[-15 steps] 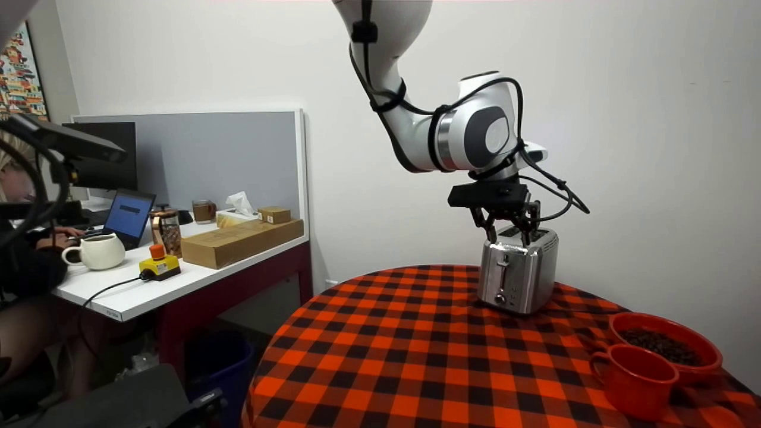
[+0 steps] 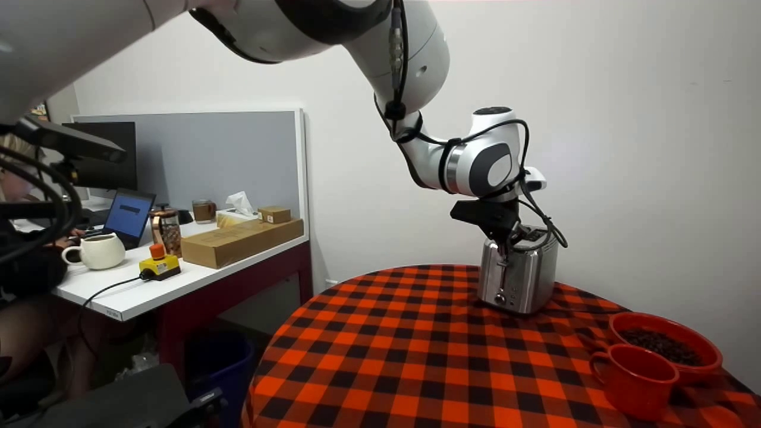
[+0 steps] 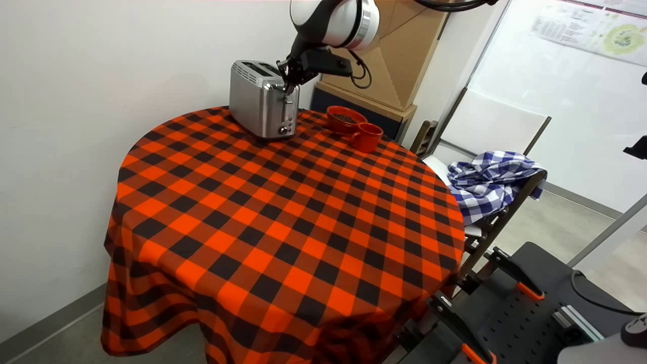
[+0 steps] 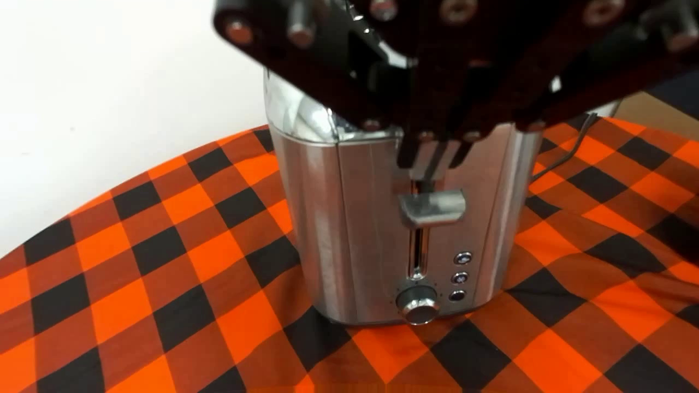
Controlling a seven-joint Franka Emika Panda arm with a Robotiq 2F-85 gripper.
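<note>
A silver toaster (image 2: pixel 524 274) stands upright on the round table, near the wall. Its front, seen in the wrist view, carries a lever (image 4: pixel 433 207) high in its slot, a dial (image 4: pixel 418 305) and several small buttons (image 4: pixel 462 278). My gripper is shut, its fingertips together right above the lever; nothing shows between them. Whether the tips touch the lever, I cannot tell. From the second exterior view, the gripper (image 3: pixel 288 88) points down at the toaster's (image 3: pixel 251 103) front edge. The arm's hand covers part of the toaster's top in the wrist view.
A red mug (image 2: pixel 635 381) and a red bowl (image 2: pixel 667 342) of dark beans stand at the table's right side. The checked tablecloth (image 3: pixel 242 212) is clear over the rest of the table. Behind the toaster rises the wall; a cord (image 4: pixel 570 154) runs out beside it.
My gripper has come down from above the toaster to its front, by the lever, and its fingers have gone from apart to together. The toaster, mug and bowl have stayed in place.
</note>
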